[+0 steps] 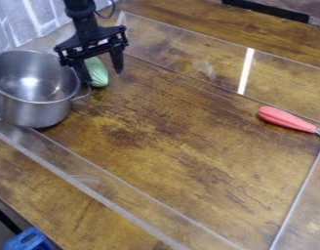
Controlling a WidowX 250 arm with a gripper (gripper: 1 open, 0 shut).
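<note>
The black gripper [89, 54] hangs at the top left of the camera view, just above and behind a steel pot [32, 103]. A light green object [95, 72] lies right of the pot's back edge, beneath the gripper and partly hidden by it. Whether the fingers hold anything is hard to tell at this size.
A red-handled utensil [288, 120] lies at the right. The middle of the wooden counter [176, 146] is clear. A blue object [30, 240] is at the bottom left corner, and clear edging runs round the work area.
</note>
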